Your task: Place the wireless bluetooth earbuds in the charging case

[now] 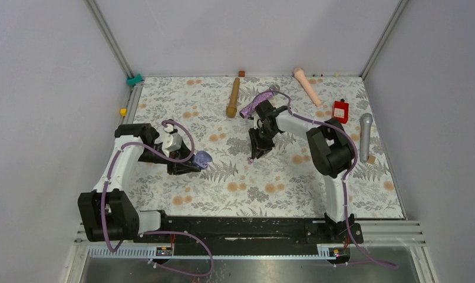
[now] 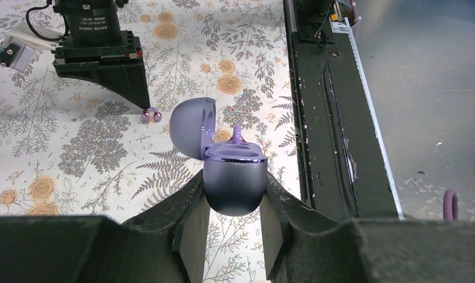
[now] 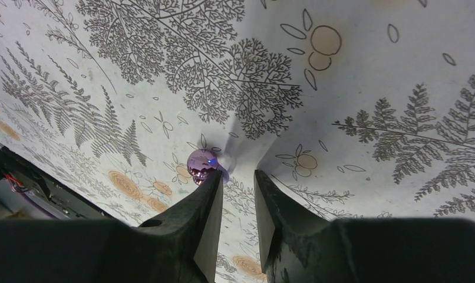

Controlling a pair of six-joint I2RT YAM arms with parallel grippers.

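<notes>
The purple charging case (image 2: 235,186) is clamped between the fingers of my left gripper (image 1: 198,163), its rounded lid (image 2: 188,127) swung up. Inside its opening a small purple piece (image 2: 237,137) sticks up; I cannot tell whether that is an earbud. A shiny purple earbud (image 3: 203,164) lies on the patterned tabletop, just past the left fingertip of my right gripper and outside the gap. That gripper points down at the table with its fingers apart and bare cloth showing between them. Whether its fingertip touches the earbud is unclear.
Toward the back lie a brown stick (image 1: 233,98), a purple glittery tube (image 1: 256,104) and a skin-coloured microphone-like object (image 1: 307,86). A red box (image 1: 340,112) and a grey handle (image 1: 365,137) are at the right. The table between the two arms is clear except for the shiny purple earbud.
</notes>
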